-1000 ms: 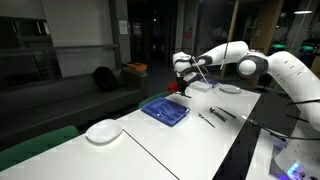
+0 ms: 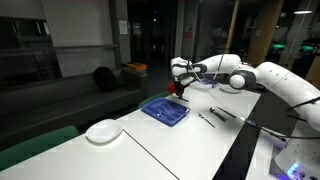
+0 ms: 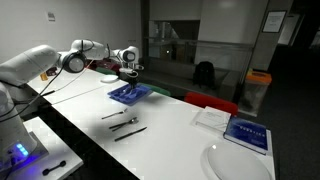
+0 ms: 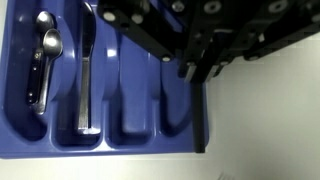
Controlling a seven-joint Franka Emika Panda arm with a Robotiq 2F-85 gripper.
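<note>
The blue cutlery tray (image 4: 145, 95) lies under my gripper, with its compartments showing in the wrist view. Two spoons (image 4: 49, 62) lie in its left part, and a knife (image 4: 85, 75) with a metal handle rests in a slot beside them. My gripper is shut on a slim black utensil (image 4: 199, 125), whose dark end reaches down along the tray's right side. The utensil's other end is hidden by the gripper. From outside, the arm reaches over the far end of the tray (image 2: 165, 111).
Several loose utensils (image 3: 123, 124) lie on the white table nearer the arm's base. A white plate (image 2: 104, 131) sits off to the other side, and the table between plate and tray is clear. Another white plate lies beyond.
The arm has shifted slightly toward the tray's side in exterior view 1. The tray and the loose utensils have stayed where they were.
</note>
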